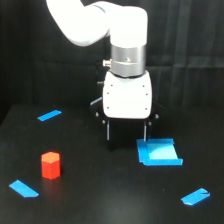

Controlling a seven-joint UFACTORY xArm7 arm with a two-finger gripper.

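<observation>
A red-orange hexagonal block [51, 165] sits on the black table at the left front, away from the gripper. My gripper [127, 130] hangs from the white arm in the middle of the camera view. Its two thin dark fingers point downward, well apart, and nothing shows between them. To the right of the gripper lies a pale square with a blue border [148, 158], flat on the table. The right-hand finger stands close to the border's upper left corner in the picture; how high the fingertips are above the table I cannot tell.
Blue tape strips lie at the back left [49, 115], front left [24, 188] and front right [196, 197]. The dark table is clear between the block and the blue-bordered square. A dark backdrop hangs behind.
</observation>
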